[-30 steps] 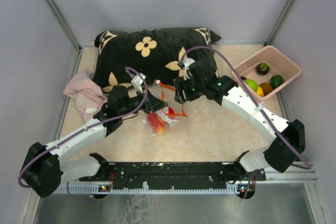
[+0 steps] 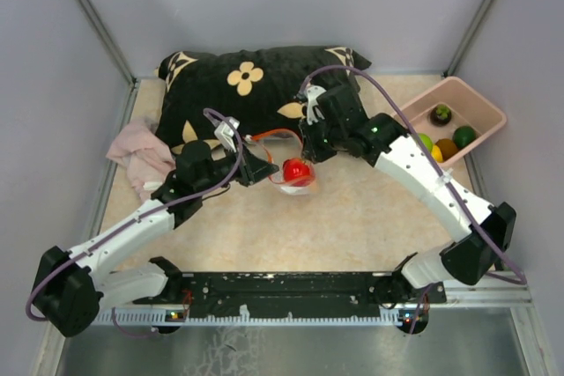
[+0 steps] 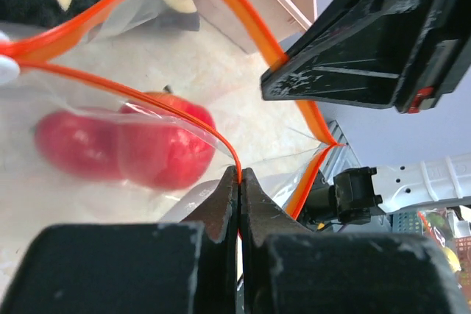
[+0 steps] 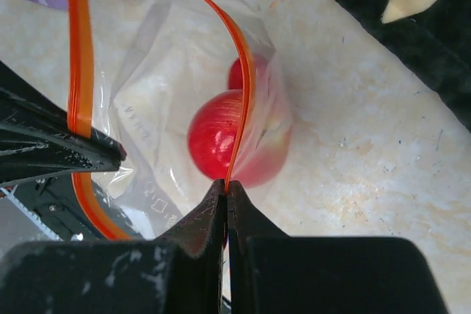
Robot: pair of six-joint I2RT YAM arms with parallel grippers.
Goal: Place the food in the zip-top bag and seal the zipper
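The zip top bag (image 2: 282, 143) with orange zipper edges stands open between both grippers, red fruit (image 2: 296, 172) inside it; in the left wrist view two red fruits (image 3: 165, 148) show through the plastic. My left gripper (image 2: 269, 169) is shut on one orange edge of the bag (image 3: 239, 170), as its wrist view shows. My right gripper is shut on the opposite edge, with the fruit (image 4: 213, 134) just beyond its fingertips.
A pink bin (image 2: 483, 112) with several fruits and vegetables sits at the right. A dark patterned cushion (image 2: 211, 85) lies along the back, a pink cloth (image 2: 141, 156) at the left. The front of the table is clear.
My right gripper has shut on the bag's edge. The bag and fruit have shifted right and back, and my left gripper has moved slightly up in the top view.
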